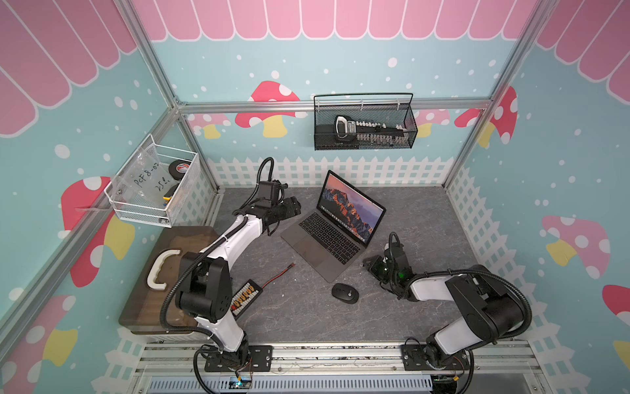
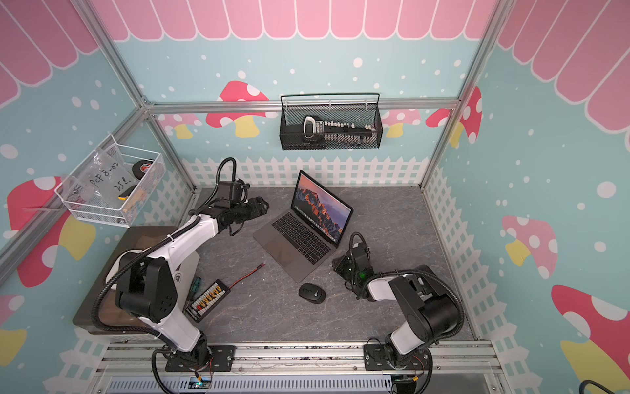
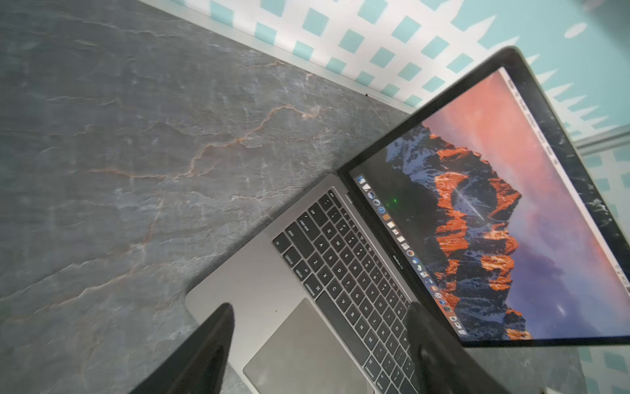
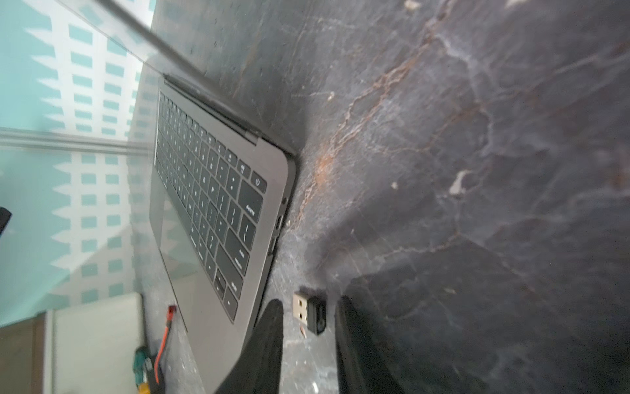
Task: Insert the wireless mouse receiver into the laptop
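In the right wrist view the wireless mouse receiver [image 4: 308, 312], a small dark block with a silver plug end, sits loose beside the laptop's side edge, apparently on the table and askew. My right gripper is open around it, with a gap on either side. The grey laptop [image 4: 203, 190] stands with its lid raised, and small ports [image 4: 280, 222] show along its near side. My left gripper hangs open and empty above the palm-rest side of the laptop [image 3: 233, 285], the trackpad and keys visible between its fingers.
A black mouse [image 1: 345, 293] lies in front of the laptop. To the left are a lidded case [image 1: 174, 282], a connector board [image 1: 245, 297] and a red cable [image 1: 279, 274]. Table right of the laptop [image 1: 420, 216] is bare behind my right gripper.
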